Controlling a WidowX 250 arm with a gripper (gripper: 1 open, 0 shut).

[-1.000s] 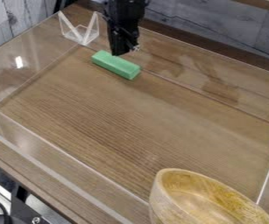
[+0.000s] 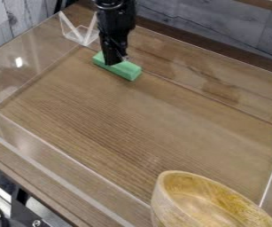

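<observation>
My black gripper hangs down at the top centre of the camera view, its tip directly over a small green block lying on the wooden table. The block's left part is partly behind the fingertips. Whether the fingers are open or shut, and whether they touch the block, is unclear at this size.
A large yellow bowl sits at the front right. Clear plastic pieces stand at the top left and left edge. A raised wall runs along the back. The middle and right of the table are otherwise bare.
My gripper has come down and slightly left, from just above the green block to closer over it. The block has not visibly moved.
</observation>
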